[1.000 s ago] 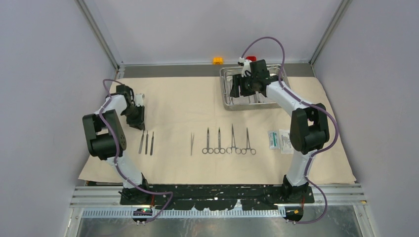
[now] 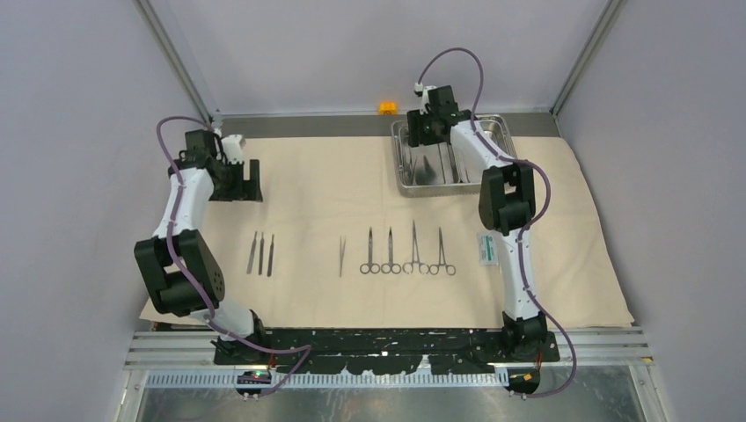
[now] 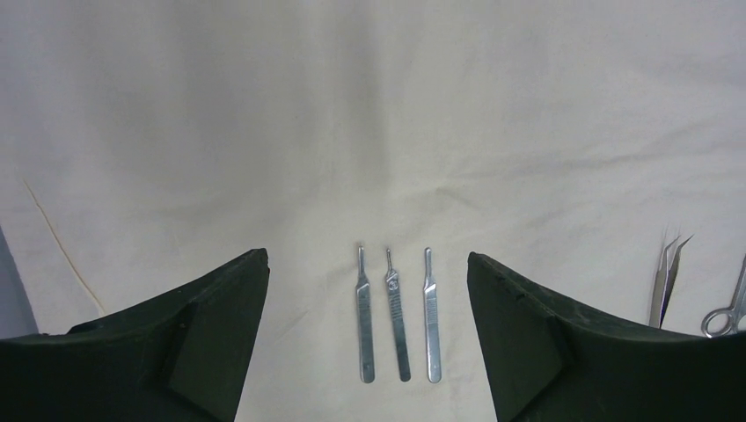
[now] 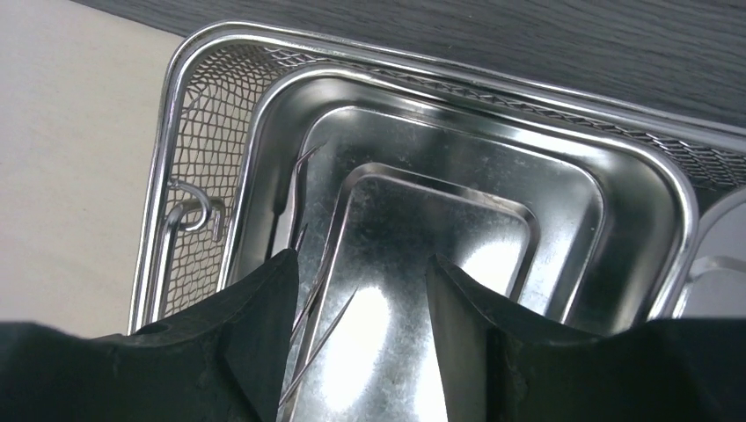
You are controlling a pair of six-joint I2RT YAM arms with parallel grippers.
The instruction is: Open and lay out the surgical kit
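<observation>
My right gripper hangs open over the metal tray, which sits inside a wire-mesh basket at the back right. Several thin pointed instruments lie along the tray's left side, among them a bent-tipped one; their lower ends are hidden behind my left finger. At the left of the cloth, my left gripper is open and empty, above and behind three scalpel handles lying side by side. Tweezers and several scissor-shaped instruments form a row to their right.
A small blue-and-white packet lies beside the right arm, which covers the cloth next to it. An orange block stands behind the cloth's back edge. Bare cloth stretches between the left arm and the basket.
My left gripper has moved up and back from the scalpel handles and opened. The right gripper has shifted toward the back left of the basket; its arm now covers a white packet.
</observation>
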